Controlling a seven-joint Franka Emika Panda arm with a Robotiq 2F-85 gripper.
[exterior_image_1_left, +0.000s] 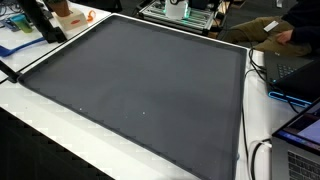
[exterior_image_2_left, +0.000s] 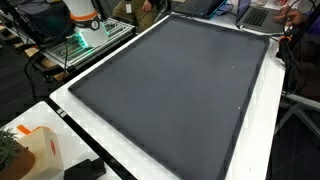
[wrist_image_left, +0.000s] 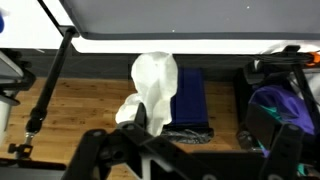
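A white crumpled cloth or sheet (wrist_image_left: 155, 85) shows in the middle of the wrist view, over a wooden floor and beside a dark blue object (wrist_image_left: 188, 100). My gripper is at the bottom of that view, its dark fingers spread apart and open. No object is clearly held between them, and how far the white piece lies below them is hard to judge. Neither exterior view shows the gripper. The dark grey board (exterior_image_1_left: 145, 75) on the white table is bare.
A laptop (exterior_image_1_left: 300, 135) and cables occupy the table's right side in exterior view 1. A potted plant (exterior_image_2_left: 12, 155) and a box (exterior_image_2_left: 40, 145) stand at the near left in exterior view 2. Part of a person (exterior_image_1_left: 295, 30) shows at the right.
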